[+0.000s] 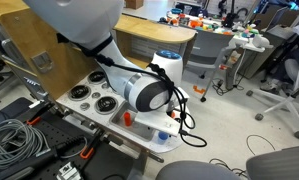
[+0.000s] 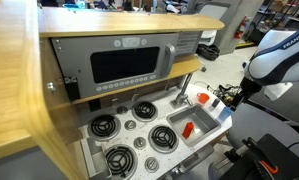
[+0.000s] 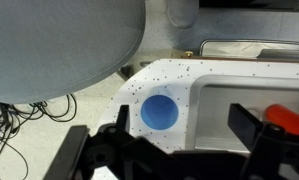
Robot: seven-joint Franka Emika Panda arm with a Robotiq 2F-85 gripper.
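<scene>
A round blue object [image 3: 159, 112] lies on the white speckled counter [image 3: 217, 68] beside the sink, seen from above in the wrist view. My gripper is open above it, its dark fingers [image 3: 114, 148] spread to either side, with nothing held between them. In exterior view 1 the blue object [image 1: 163, 135] shows near the counter's front corner. A red object [image 3: 285, 119] rests inside the grey sink basin [image 3: 214, 118]; exterior view 2 shows the red object [image 2: 188, 130] there too.
Stove burners [image 2: 106, 125] lie beside the sink, below a microwave [image 2: 119, 65]. A second red item [image 2: 203, 98] stands behind the basin near the faucet. Past the counter's edge are floor and loose cables [image 3: 17, 135]. A grey rounded surface [image 3: 64, 45] borders the counter.
</scene>
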